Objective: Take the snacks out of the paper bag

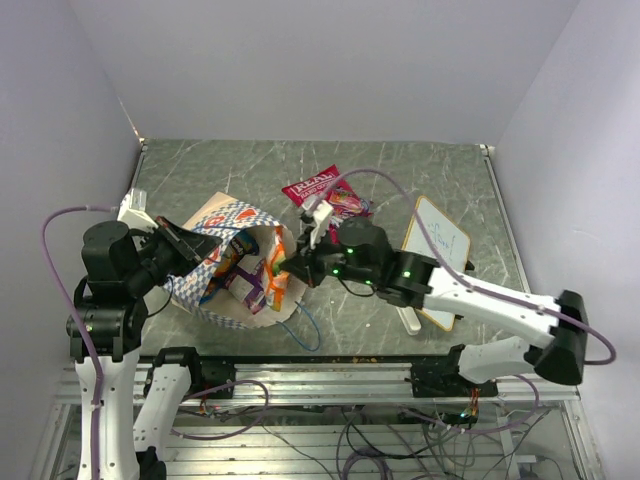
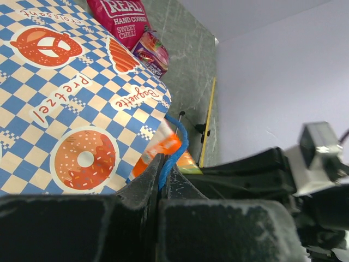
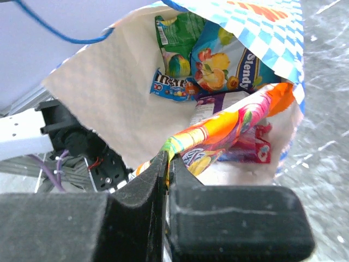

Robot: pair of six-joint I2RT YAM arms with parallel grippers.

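The checkered paper bag point(image 1: 186, 292) lies on its side with its mouth facing right. My left gripper is shut on the bag's blue handle point(image 2: 178, 146). In the right wrist view, my right gripper is shut on one end of an orange snack packet point(image 3: 232, 121), which hangs at the bag's mouth. Inside the bag are a green packet point(image 3: 179, 45), a blue fruit-print packet point(image 3: 225, 61), a small M&M's packet point(image 3: 172, 87), a purple packet point(image 3: 214, 105) and a red packet point(image 3: 252, 152), the last two partly covered.
A red chip bag point(image 1: 318, 184) and a small purplish packet point(image 1: 349, 203) rest on the grey table behind my right arm. To the right lies a framed whiteboard point(image 1: 440, 235). Bare table surrounds the back and the far right.
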